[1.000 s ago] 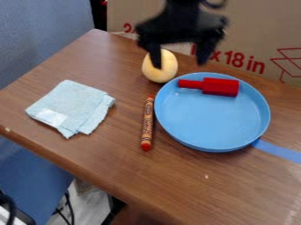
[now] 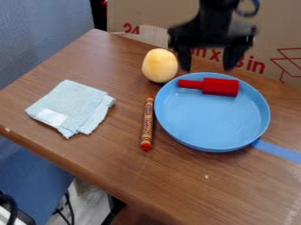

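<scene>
My dark gripper [image 2: 210, 53] hangs blurred over the back of the table, above a blue plate [image 2: 212, 121] and right of a pale yellow, rounded object [image 2: 160, 65]; its fingers appear apart, with nothing visible between them. A red object [image 2: 219, 86] lies in the back part of the plate. A brown crayon-like stick with red ends [image 2: 148, 123] lies left of the plate, and a folded light-blue cloth [image 2: 70, 107] lies at the left.
A cardboard box [image 2: 277, 48] stands behind the table. A strip of blue tape [image 2: 277, 151] runs right of the plate. The wooden tabletop [image 2: 177, 189] is bare at the front and at the back left.
My gripper has moved slightly right. The objects on the table look unmoved.
</scene>
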